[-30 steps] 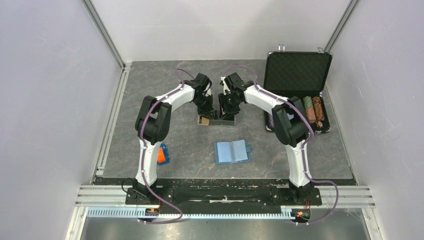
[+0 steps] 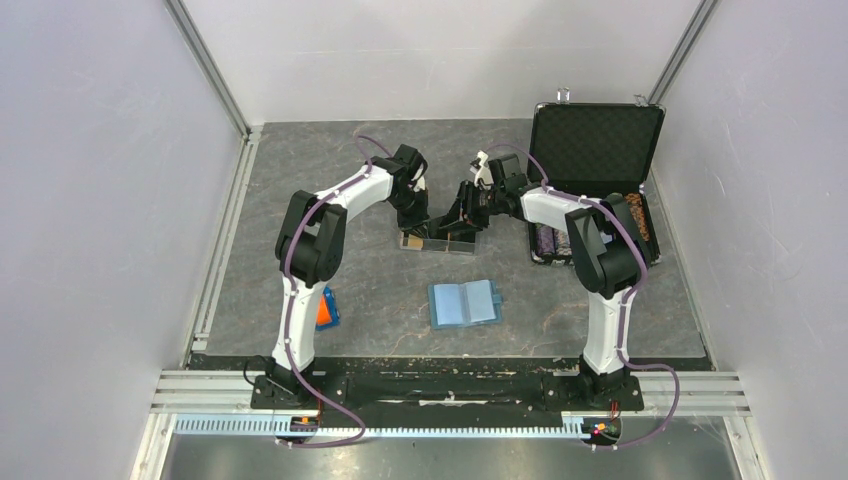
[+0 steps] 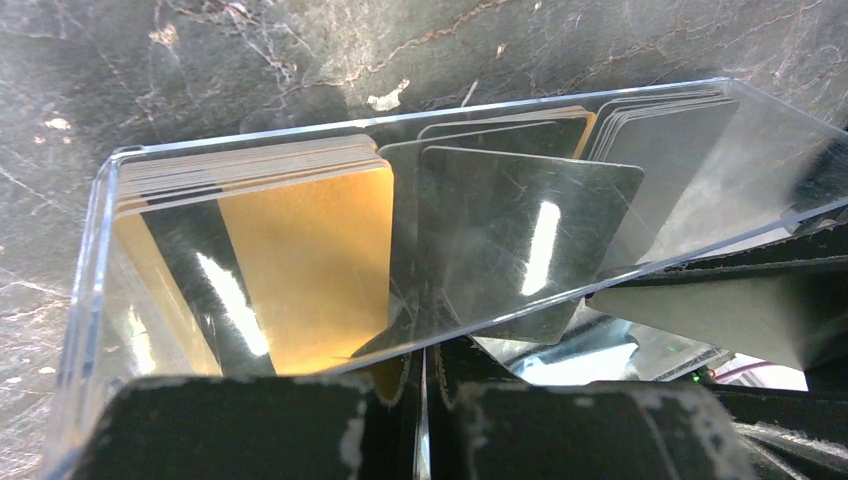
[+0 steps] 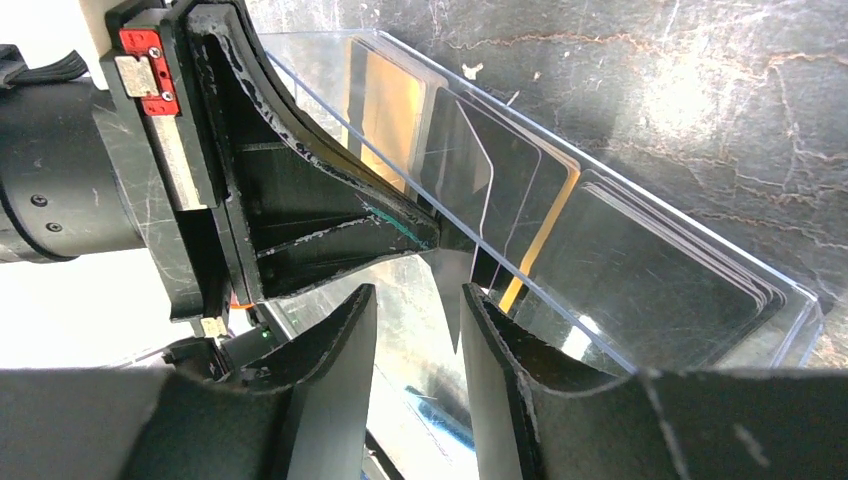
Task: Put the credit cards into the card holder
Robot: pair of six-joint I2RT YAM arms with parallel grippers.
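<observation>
The clear card holder (image 2: 437, 247) lies mid-table under both grippers. In the left wrist view it holds gold cards (image 3: 305, 250) at one end, dark cards (image 3: 500, 220) in the middle and a grey stack (image 3: 670, 150) at the other end. My left gripper is shut at the holder's near edge, with no card clearly visible between its fingers. My right gripper is part open over the holder's near wall, its fingertips apart; a thin dark sheet shows behind them, and whether it sits between them I cannot tell.
A blue booklet-like case (image 2: 465, 305) lies in front of the holder. An open case of chips (image 2: 637, 225) stands at right, an orange-and-blue object (image 2: 328, 310) at front left. The table between is otherwise clear.
My right gripper and arm have moved to the right along the holder. The left arm and holder have shifted very slightly right since one second ago.
</observation>
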